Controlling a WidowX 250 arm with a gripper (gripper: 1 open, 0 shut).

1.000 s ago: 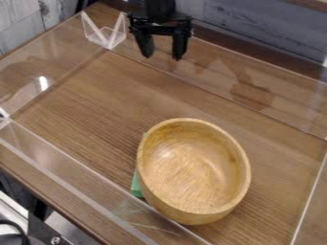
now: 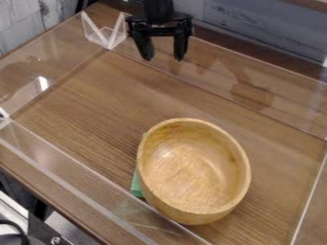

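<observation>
My black gripper point(image 2: 163, 46) hangs at the top centre, over the back of the wooden table, its two fingers apart and nothing visible between them. In the lower right a large yellow bowl point(image 2: 192, 175) rests on the table, empty, with a small green item point(image 2: 137, 182) partly hidden beside its left side.
A clear plastic object point(image 2: 105, 31) stands at the back left, left of my gripper, and another point(image 2: 4, 119) is at the left edge. The middle and back right of the wooden table are clear. A wall bounds the back.
My gripper has shifted slightly in position and angle at the back of the table. The bowl and the other objects have stayed where they were.
</observation>
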